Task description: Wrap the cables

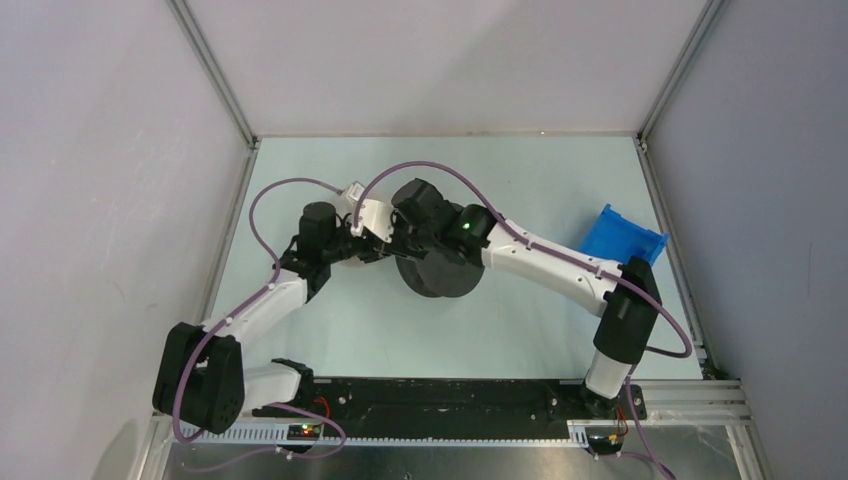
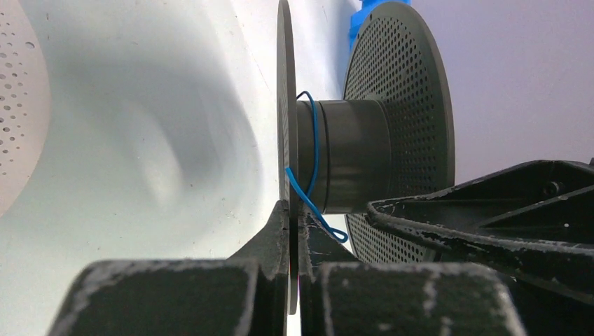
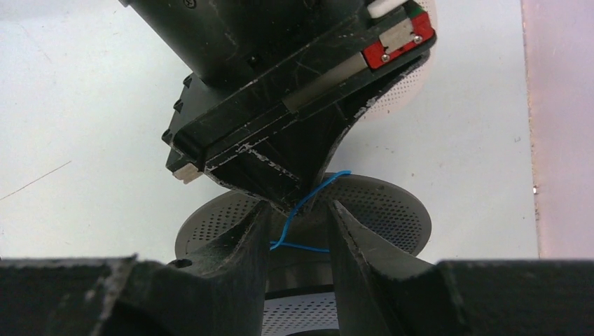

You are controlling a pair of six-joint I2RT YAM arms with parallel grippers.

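Observation:
A dark perforated spool carries a blue cable round its hub, with a loose loop at the bottom. My left gripper is shut on the thin edge of the spool's nearer flange or right at it; I cannot tell which. My right gripper stands open above the spool, close beside the left gripper, with the blue cable crossing between its fingertips in the right wrist view. Whether it touches the cable I cannot tell. In the top view both grippers overlap above the spool.
A pale perforated disc lies at the left of the spool. A blue bin stands at the table's right. The front middle of the table is clear.

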